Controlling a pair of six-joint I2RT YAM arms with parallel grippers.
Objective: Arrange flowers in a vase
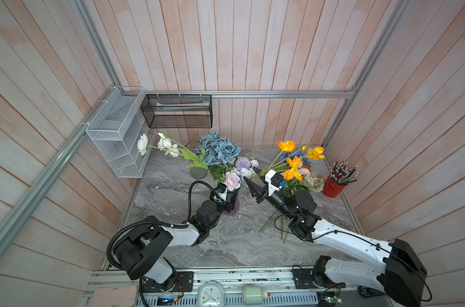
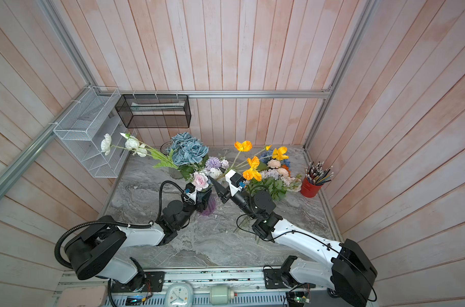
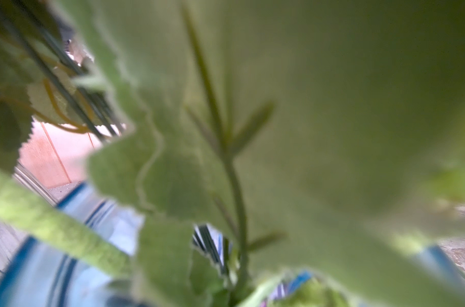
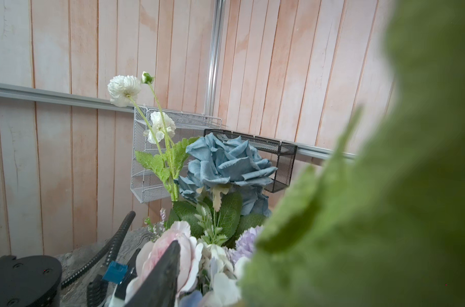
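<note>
A purplish vase (image 2: 208, 205) stands on the table, with my left gripper (image 1: 230, 195) shut on its upper part. Out of it rise blue roses (image 1: 219, 149), white flowers (image 1: 168, 145), a pink rose (image 4: 177, 243) and a purple bloom (image 1: 243, 162). Orange poppies (image 1: 293, 168) slant to the right, their stems running towards the vase mouth; where the stems end is hidden. Beside the bouquet my right gripper (image 1: 249, 174) is open, one finger (image 4: 163, 276) before the pink rose. Blurred green leaves (image 3: 304, 128) fill the left wrist view and hide the fingers.
More flowers (image 1: 315, 183) lie behind the right arm, with loose stems (image 1: 282, 227) in front. A red pot of pens (image 1: 334, 189) stands at the right. Mesh baskets (image 1: 176, 111) hang at the back left. The front middle of the table is clear.
</note>
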